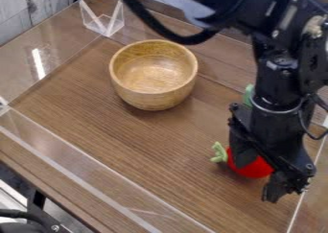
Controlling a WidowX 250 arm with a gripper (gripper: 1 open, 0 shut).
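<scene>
My black gripper hangs at the right over a red object with a green stem-like part at its left, lying on the wooden table. The gripper is open and is down around the red object, which it partly hides; whether the fingers touch it I cannot tell.
A wooden bowl sits at the upper left of centre, with a clear plastic container at the top left. A green object is partly hidden behind the arm. The front left and front middle of the table are clear.
</scene>
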